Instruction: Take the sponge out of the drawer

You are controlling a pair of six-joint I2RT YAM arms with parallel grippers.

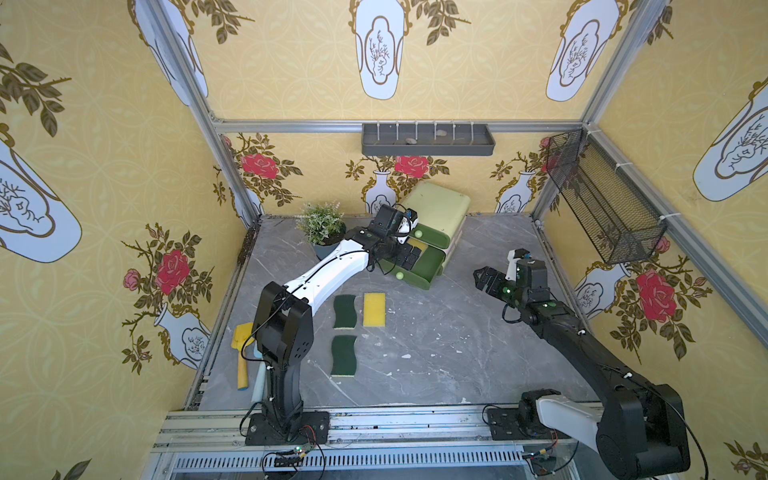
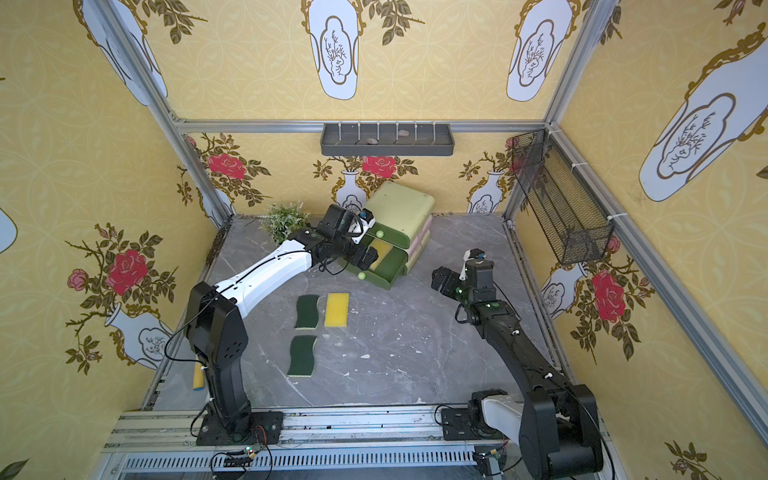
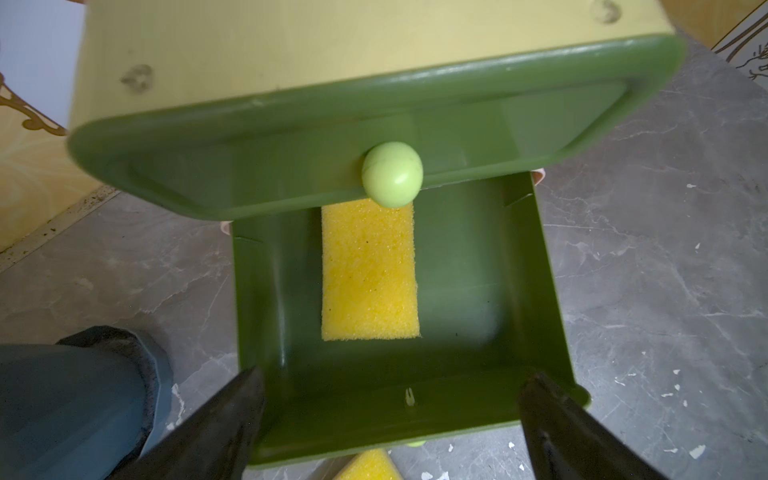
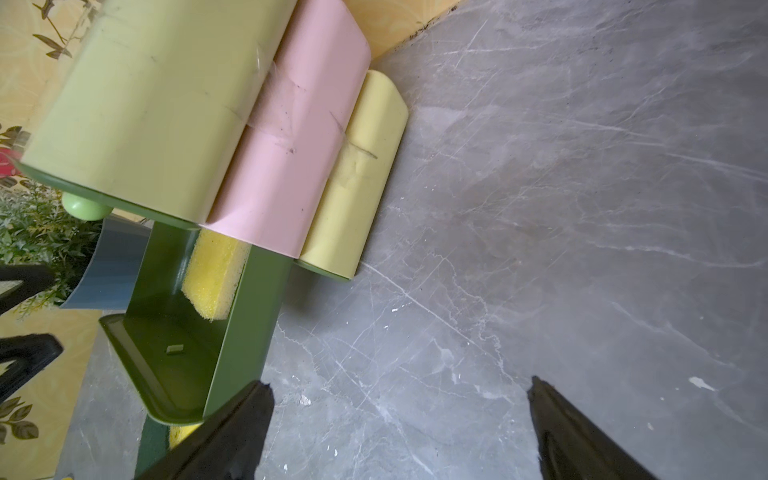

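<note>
A yellow sponge (image 3: pixel 369 272) lies inside the pulled-out green drawer (image 3: pixel 480 312) of a stacked cabinet (image 1: pixel 436 204), under the edge of the closed top drawer with its round knob (image 3: pixel 392 174). My left gripper (image 1: pixel 406 257) hangs over the drawer's front, open, with the sponge beyond its fingertips in the left wrist view. My right gripper (image 1: pixel 482 280) stands open to the right of the cabinet over bare table, nothing between its fingers.
A potted plant (image 1: pixel 318 224) stands left of the cabinet. Two dark green sponges (image 1: pixel 344 356) and another yellow sponge (image 1: pixel 374 310) lie on the front table. A wire basket (image 1: pixel 608 208) hangs on the right wall. The right side of the table is clear.
</note>
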